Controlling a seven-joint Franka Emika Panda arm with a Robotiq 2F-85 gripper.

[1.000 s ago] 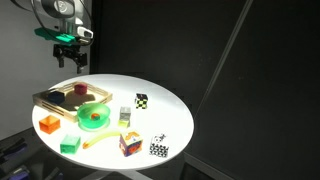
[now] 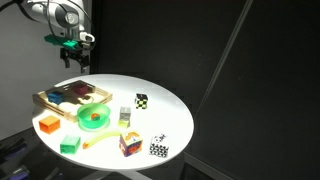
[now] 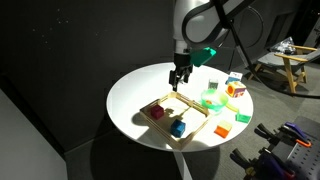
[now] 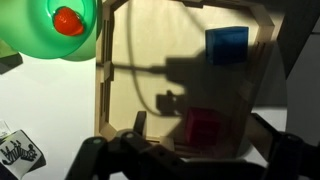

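Note:
My gripper (image 2: 75,66) hangs open in the air above a shallow wooden tray (image 3: 150,101), with nothing between its fingers. Inside the tray are a dark red block (image 4: 203,127) and a blue block (image 4: 227,46). From the wrist camera, the red block appears in the space between my spread fingers, down on the tray floor and in shadow. The blue block sits farther up that view, in the tray's corner. In exterior view 2 the gripper (image 3: 180,84) is well above the tray, clear of both blocks.
Beside the tray stands a green bowl (image 2: 94,118) holding a red item (image 4: 68,21). An orange block (image 2: 49,124), a green block (image 2: 70,145), a yellow banana-like item (image 2: 101,140) and several patterned cubes lie around the white table. Its far side is clear.
The arm has shifted slightly over the tray. Its shadow has left the blue block, which now looks brighter, and fallen on the red one. The objects have stayed in place.

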